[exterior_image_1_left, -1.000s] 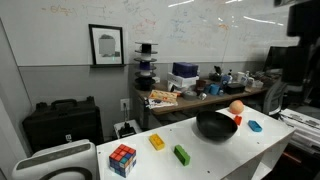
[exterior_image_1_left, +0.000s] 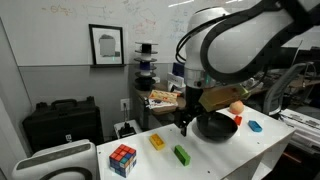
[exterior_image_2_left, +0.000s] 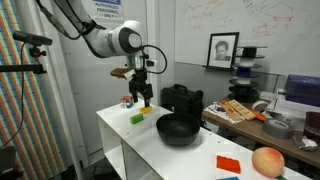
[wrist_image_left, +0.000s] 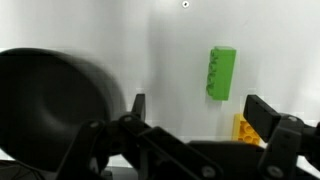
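My gripper stands open above the white table, its two fingers well apart and nothing between them. A green block (wrist_image_left: 221, 73) lies on the table just past the fingertips in the wrist view, nearer the right finger. In exterior view 1 the same green block (exterior_image_1_left: 182, 155) is below and slightly left of the gripper. A yellow block (wrist_image_left: 244, 129) is partly covered by the right finger. The black pan (wrist_image_left: 60, 110) fills the left of the wrist view; from exterior view 2 the pan (exterior_image_2_left: 178, 129) looks empty.
A Rubik's cube (exterior_image_1_left: 123, 159) sits left of the blocks, near a white appliance (exterior_image_1_left: 58, 162). Beyond the pan are an orange round object (exterior_image_2_left: 268, 161), a red block (exterior_image_2_left: 228, 163) and a blue piece (exterior_image_1_left: 255, 126). Bare table surrounds the green block.
The arm has swung leftward and lowered in exterior view 1, passing over the pan to a place near the green block. The objects on the table have stayed put.
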